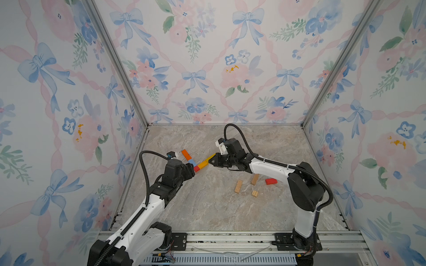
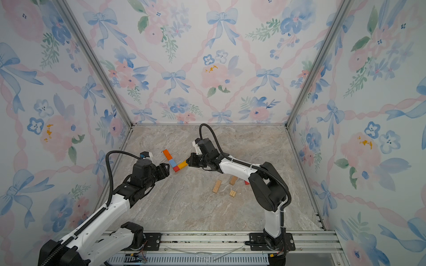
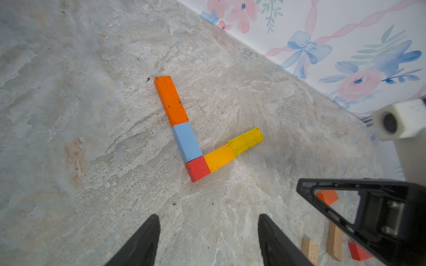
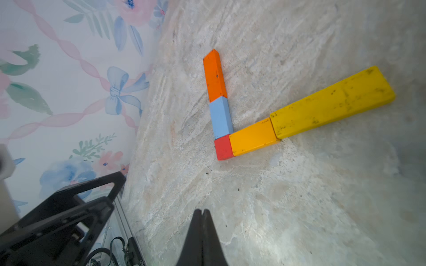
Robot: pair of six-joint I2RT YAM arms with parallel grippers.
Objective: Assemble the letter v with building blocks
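On the floor a V of blocks lies joined end to end. One arm has an orange block point(image 3: 171, 100) and a light blue block point(image 3: 187, 141); a red block point(image 3: 198, 168) forms the corner. From it run an amber block point(image 3: 219, 157) and a yellow block point(image 3: 246, 141) as the other arm. My left gripper is open in front of the red corner, with bare floor between its fingers. My right gripper is shut, its fingertips together and nothing showing between them, on the near side of the amber and yellow blocks, apart from them.
Two long wooden blocks point(image 1: 238, 186), a small wooden block point(image 1: 254, 193) and another red block point(image 1: 271, 181) lie on the right side, near the right arm. The two grippers face each other across the V's corner. The front left floor is clear.
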